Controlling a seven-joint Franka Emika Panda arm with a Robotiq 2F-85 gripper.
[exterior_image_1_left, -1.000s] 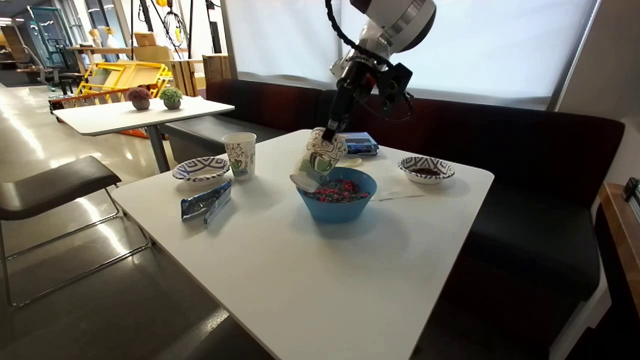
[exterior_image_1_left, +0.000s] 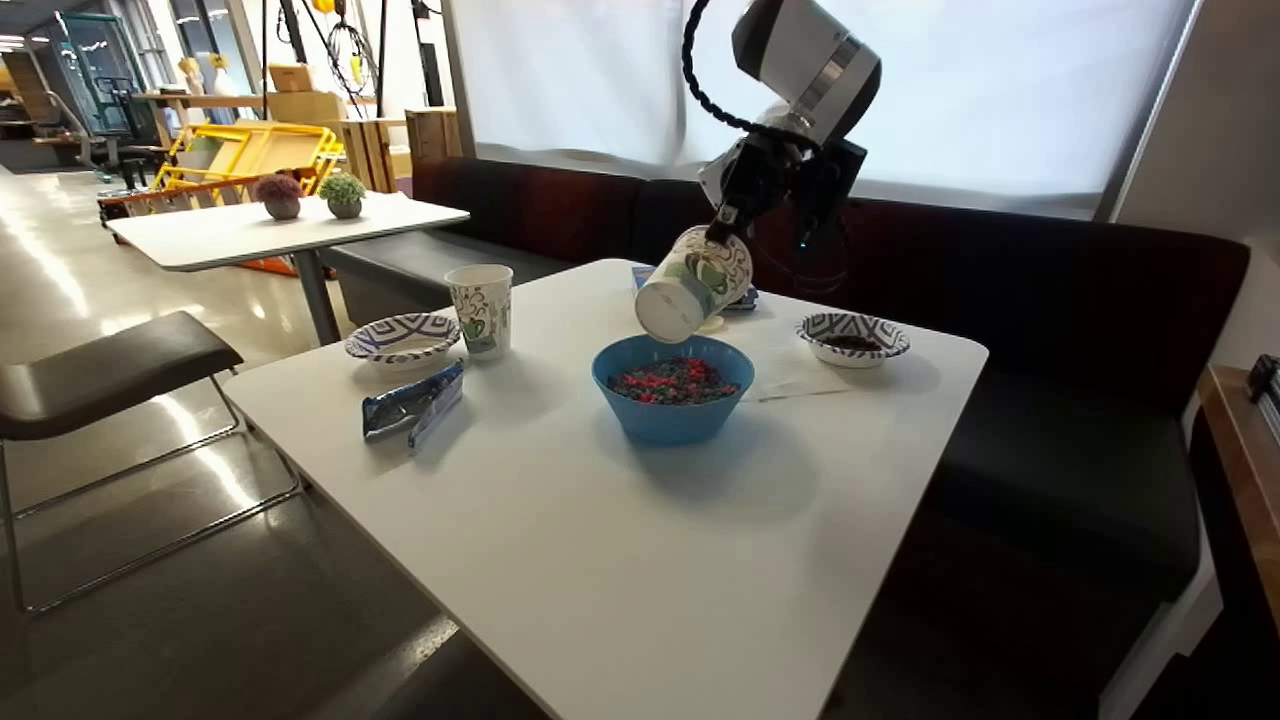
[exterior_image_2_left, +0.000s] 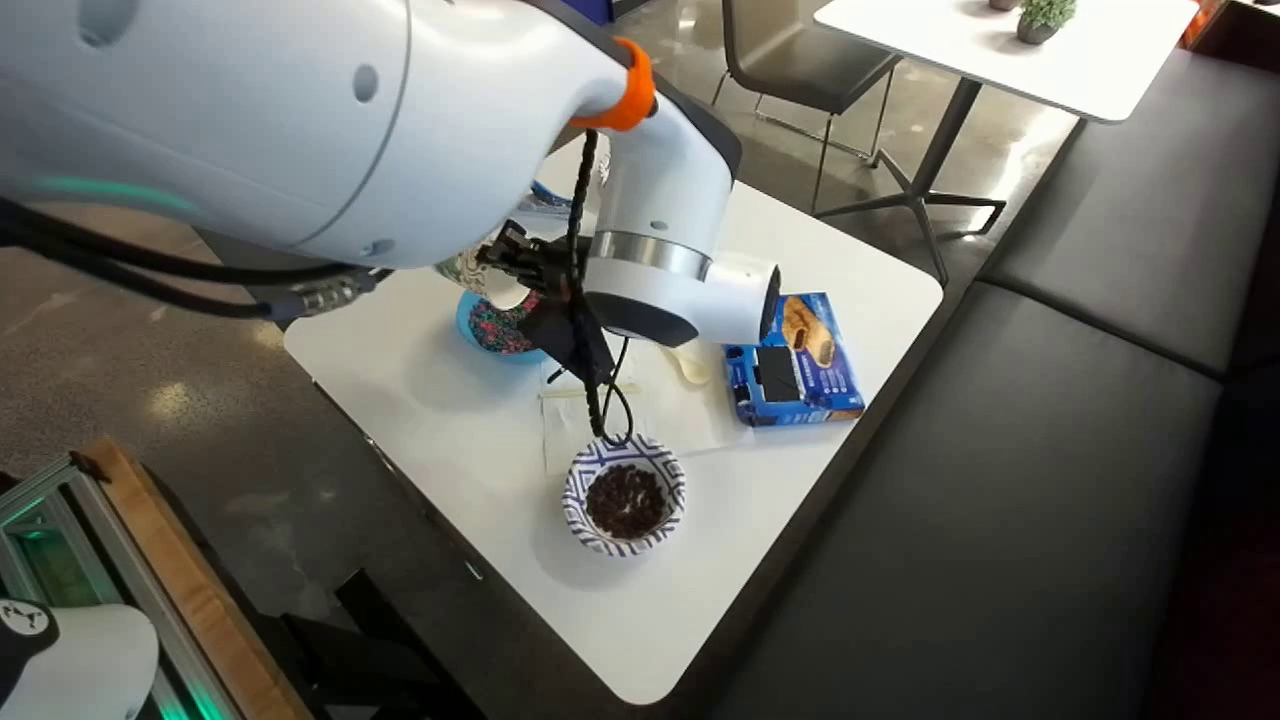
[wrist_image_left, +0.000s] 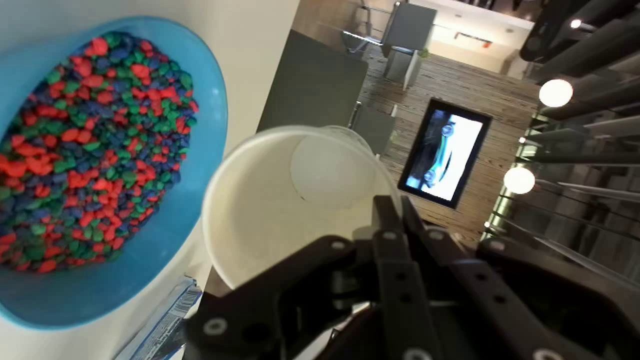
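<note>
My gripper (exterior_image_1_left: 725, 228) is shut on the thin wall of a patterned paper cup (exterior_image_1_left: 696, 286), near its rim. The cup hangs tilted above the back of a blue bowl (exterior_image_1_left: 672, 422), its white base facing down and toward the front left in exterior view 1. In the wrist view I look into the cup (wrist_image_left: 270, 210), and its inside appears empty; one dark finger (wrist_image_left: 384, 222) reaches over the rim. Red, green and dark blue bits (wrist_image_left: 102, 162) lie inside the blue bowl.
A second cup (exterior_image_1_left: 482, 314), a patterned bowl (exterior_image_1_left: 404, 341) and a silver-blue wrapper (exterior_image_1_left: 411, 403) occupy the table's left. Another patterned bowl (exterior_image_2_left: 624, 492) holds dark pieces, and a blue box (exterior_image_2_left: 798, 372) lies near the bench. The table's front is clear.
My gripper has lifted and carried the cup up and to the right in exterior view 1. The blue bowl stays put.
</note>
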